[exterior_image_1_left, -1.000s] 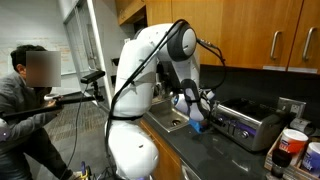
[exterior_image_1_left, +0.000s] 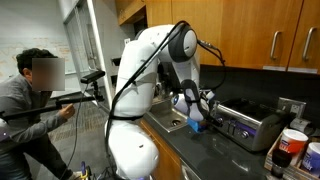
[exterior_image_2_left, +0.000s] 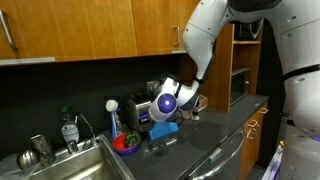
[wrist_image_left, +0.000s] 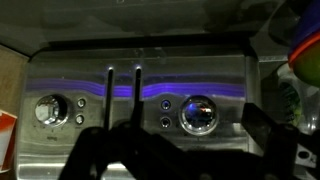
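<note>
My gripper stands open, its two dark fingers spread apart in the lower part of the wrist view with nothing held between them. Beyond them is the metal front of a toaster (wrist_image_left: 150, 145), with a round knob (wrist_image_left: 51, 110), a shinier knob (wrist_image_left: 199, 115), small buttons and two dark vertical slots. In exterior view 1 the toaster (exterior_image_1_left: 250, 125) lies against the back wall, to the right of the gripper (exterior_image_1_left: 207, 127). From exterior view 2, the arm hides part of the toaster (exterior_image_2_left: 142, 104). Whether the fingers touch it cannot be told.
A sink (exterior_image_1_left: 168, 116) is set into the counter to the arm's left. A red bowl (exterior_image_2_left: 127, 143) with colourful contents stands close to the gripper. Cups (exterior_image_1_left: 292, 141) stand at the right end. The dark counter (exterior_image_1_left: 215, 158) in front is clear.
The arm and gripper look almost unmoved, and the toaster stays in place. At the left, the seated person's head and body have shifted to the right.
</note>
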